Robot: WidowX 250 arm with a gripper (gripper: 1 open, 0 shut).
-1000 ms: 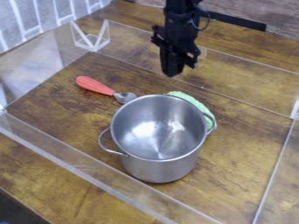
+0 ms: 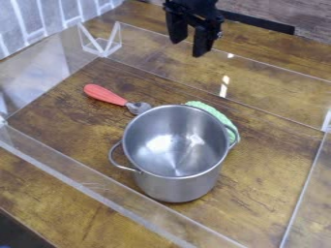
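Observation:
The black gripper (image 2: 193, 31) is at the top centre of the camera view, raised above the back of the wooden surface; whether its fingers are open or shut is hard to tell. A large steel pot (image 2: 175, 165) stands in the lower middle. Behind it on the right lies a pale green cloth-like item (image 2: 215, 115), partly hidden by the pot. A red-handled utensil (image 2: 106, 95) with a metal head lies to the left, apart from the pot.
Clear low walls (image 2: 43, 159) surround the wooden work area (image 2: 272, 155). A white lattice object (image 2: 26, 19) is at the top left corner. The right and back of the surface are clear.
The gripper has moved upward in the view, toward the back and away from the pot and green item. The objects on the surface have not visibly moved.

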